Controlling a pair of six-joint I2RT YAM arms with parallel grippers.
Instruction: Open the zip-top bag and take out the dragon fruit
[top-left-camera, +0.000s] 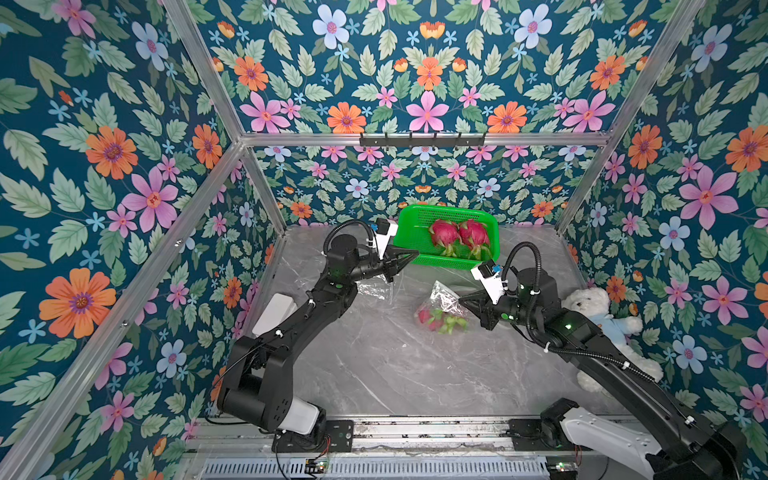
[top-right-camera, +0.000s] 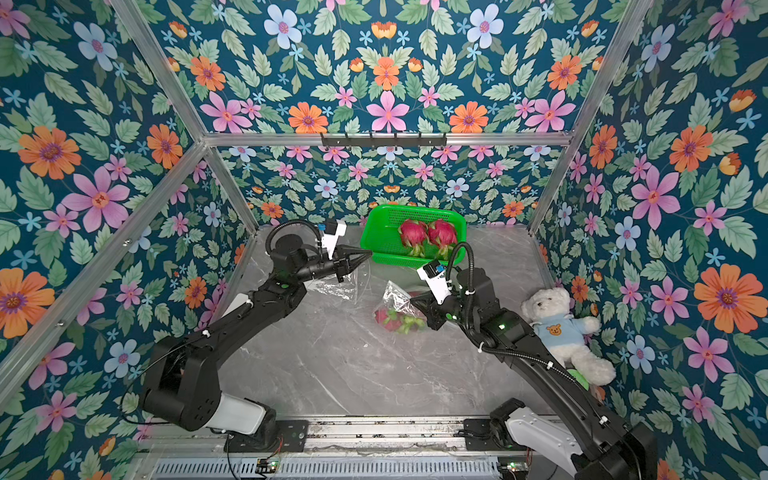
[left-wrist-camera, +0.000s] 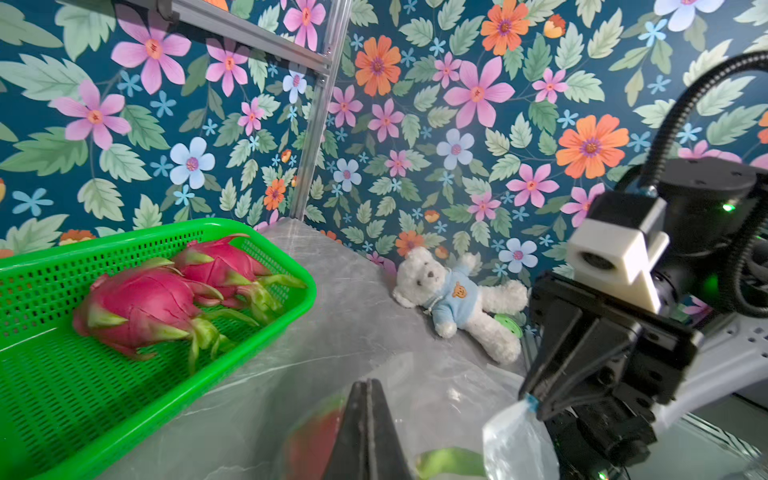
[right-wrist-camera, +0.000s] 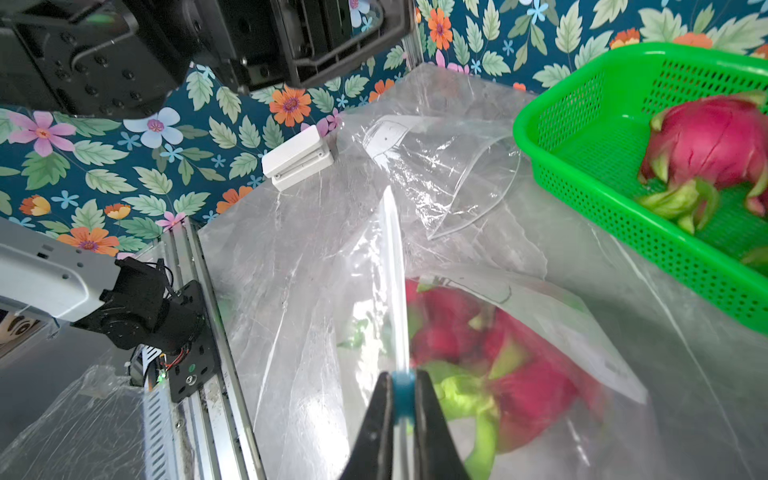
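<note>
A clear zip top bag (top-right-camera: 397, 299) with two dragon fruits (right-wrist-camera: 448, 328) inside is near the table's middle. My right gripper is shut on the bag's top edge, pinching its blue slider tab; the plastic stands up from the fingertips. Left of the bag and higher, my left gripper has its fingers together with nothing between them. In the left wrist view the bag lies beyond those fingers, apart from them as far as I can tell. Whether the zip is open cannot be made out.
Behind the bag stands a green basket (top-left-camera: 409, 254) with two dragon fruits (top-left-camera: 460, 234) in it. An empty clear bag (right-wrist-camera: 448, 160) lies flat at the left, near a white block (right-wrist-camera: 297, 157). A teddy bear (top-right-camera: 564, 328) rests at the right edge. The front table is clear.
</note>
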